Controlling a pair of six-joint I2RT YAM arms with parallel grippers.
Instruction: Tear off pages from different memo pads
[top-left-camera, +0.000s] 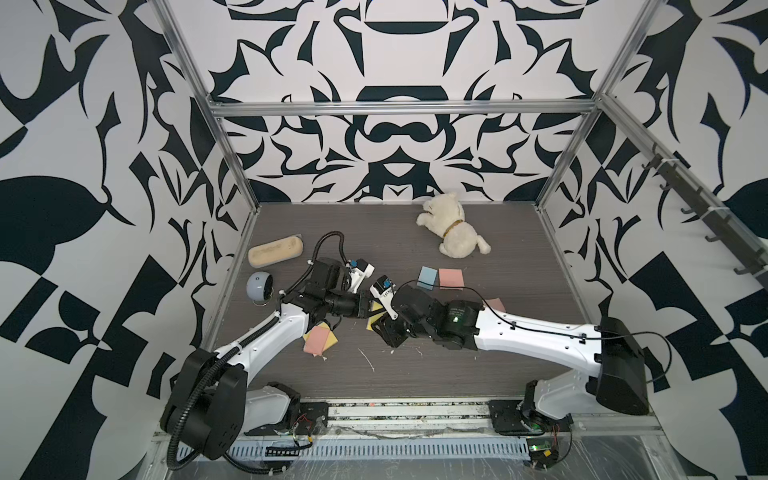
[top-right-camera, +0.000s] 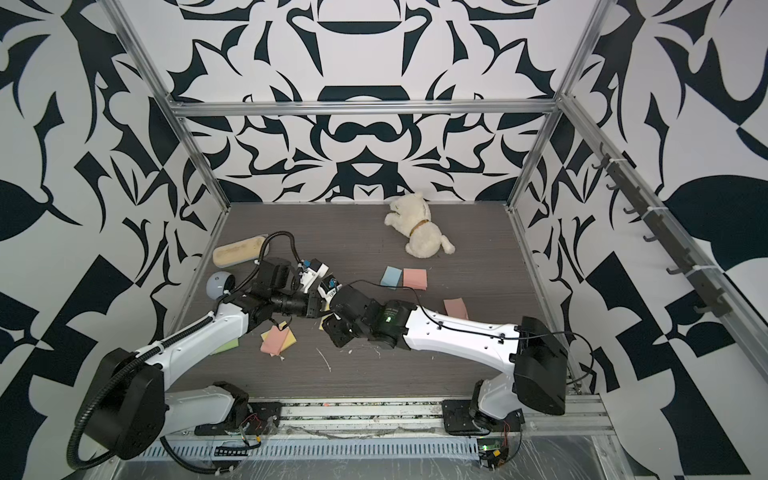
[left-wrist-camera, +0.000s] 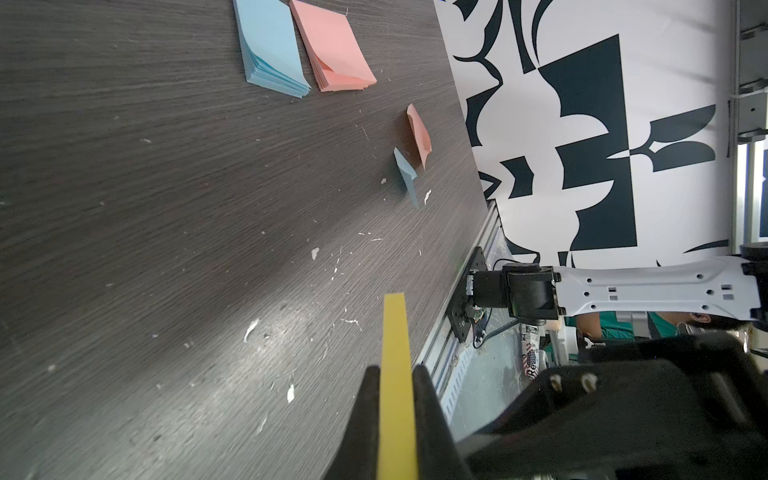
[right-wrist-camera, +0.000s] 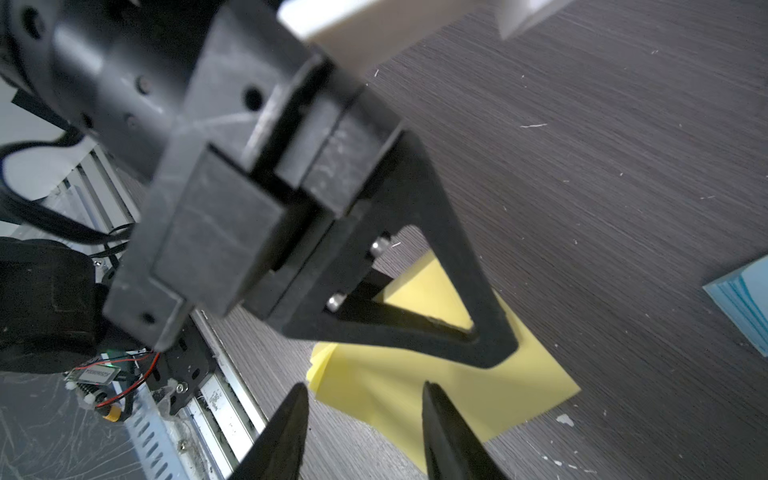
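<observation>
My left gripper is shut on a yellow memo pad (left-wrist-camera: 395, 336), seen edge-on in the left wrist view. In the right wrist view the yellow sheets (right-wrist-camera: 472, 392) spread below the left gripper's frame, and my right gripper is open close beside them, its fingertips at the bottom edge. Both grippers meet at the table's middle in the top views. A blue pad (left-wrist-camera: 268, 48) and a pink pad (left-wrist-camera: 332, 44) lie side by side behind them. Loose blue (left-wrist-camera: 405, 172) and pink (left-wrist-camera: 418, 132) sheets lie to their right.
A white plush dog (top-left-camera: 452, 228) lies at the back right. A beige oblong object (top-left-camera: 274, 251) and a grey round object (top-left-camera: 259, 285) are at the left. Pink and yellow papers (top-left-camera: 316, 340) lie below the left arm. The table's back middle is otherwise clear.
</observation>
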